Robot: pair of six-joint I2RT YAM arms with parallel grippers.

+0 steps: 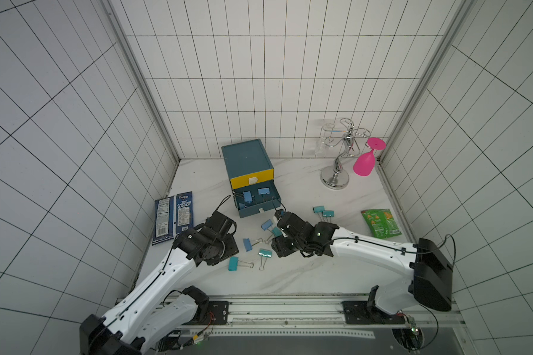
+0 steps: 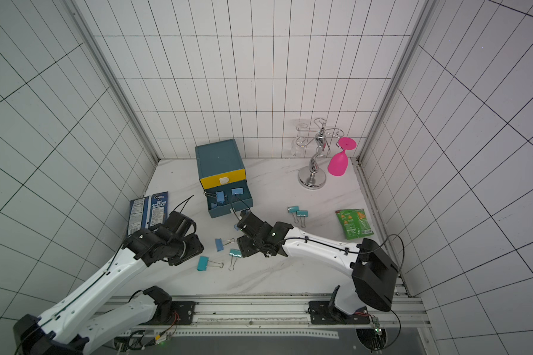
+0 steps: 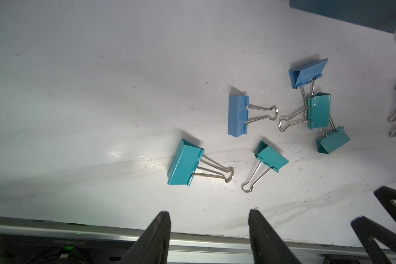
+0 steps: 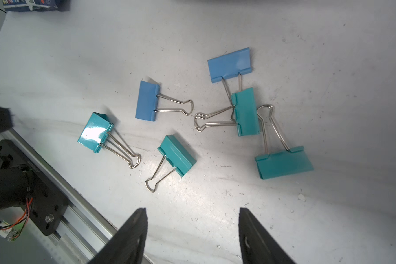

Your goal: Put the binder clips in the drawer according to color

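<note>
My left gripper stands open and empty above the table, left of the loose clips. My right gripper is over the clips to the right, its fingers apart with nothing between them. Below lie two blue clips, one single (image 4: 147,100) and one (image 4: 230,64) whose handles meet a teal clip (image 4: 246,112). Another teal clip (image 4: 284,162) touches that group. Nearer the front are two separate teal clips (image 3: 184,163) (image 3: 272,156). The drawer (image 1: 260,209) is pulled out from its dark blue box (image 1: 247,158), with blue clips (image 1: 263,191) inside.
Two more teal clips (image 1: 318,209) (image 1: 328,213) lie right of the right gripper. A green packet (image 1: 381,223), a chrome stand (image 1: 335,177) and a pink goblet (image 1: 366,162) are on the right. A blue bag (image 1: 184,211) lies at left. The front table strip is clear.
</note>
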